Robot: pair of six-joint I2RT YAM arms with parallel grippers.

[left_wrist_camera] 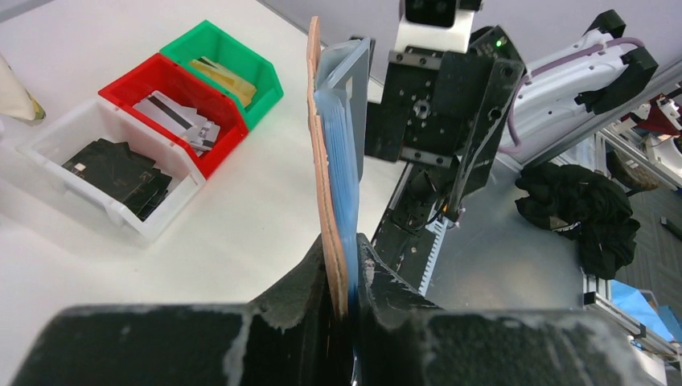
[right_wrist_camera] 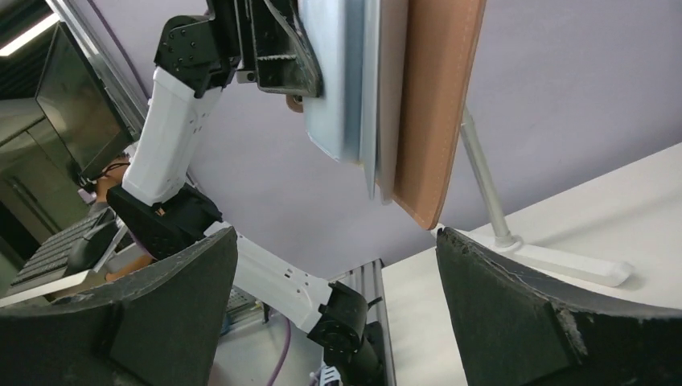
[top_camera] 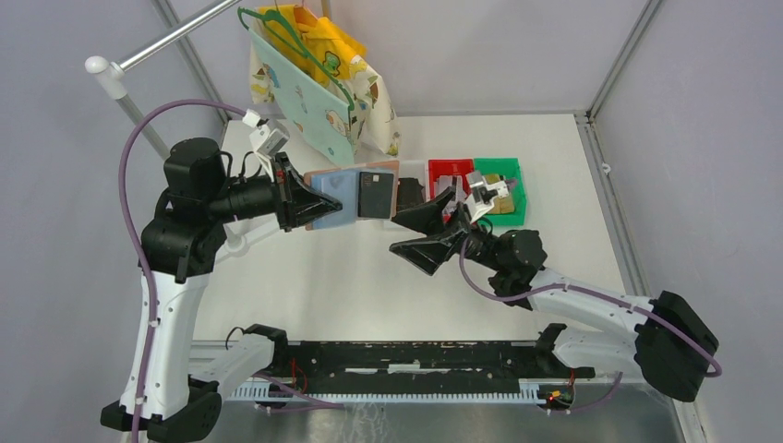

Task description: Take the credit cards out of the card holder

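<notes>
My left gripper is shut on the card holder, held above the table. It has a tan cover and light-blue sleeves. A black card shows in its right-hand sleeve in the top view. My right gripper stands open just right of the holder's free end, nothing between its fingers. In the right wrist view, the holder's edge hangs ahead, between and beyond the spread fingers.
At the back of the table stand three bins in a row: a white bin with black cards, a red bin with silver cards, and a green bin with gold cards. Cloth hangs at the back left.
</notes>
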